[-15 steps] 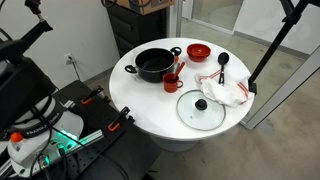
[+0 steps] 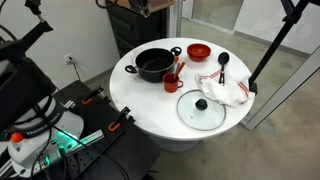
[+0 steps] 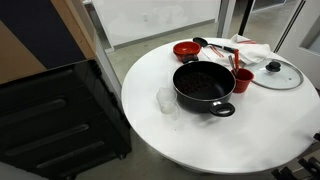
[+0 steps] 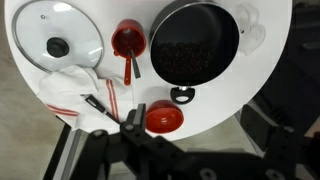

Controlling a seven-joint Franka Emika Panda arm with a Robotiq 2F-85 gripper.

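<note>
My gripper hangs high over the table, fingers wide apart and nothing visible between them in the wrist view. Below it stands a black pot (image 3: 203, 88) with small dark pieces on its bottom. Close by, a red mug (image 2: 172, 84) holds red-handled utensils. A red bowl (image 2: 199, 51) sits near the table's far edge in exterior view 1. Its glass lid (image 2: 202, 110) with a black knob lies flat beside the mug. On a white, red-striped cloth (image 2: 225, 91) rests a black ladle (image 2: 223, 60).
A clear crumpled-looking plastic item (image 3: 167, 101) lies beside the pot. Bare white tabletop (image 3: 150, 125) shows around the pot's near side in exterior view 2. A black drawer cabinet (image 3: 65, 118) stands off the table.
At the top edge of exterior view 1, the arm's dark end has come slightly lower into view. The objects on the table have not moved.
</note>
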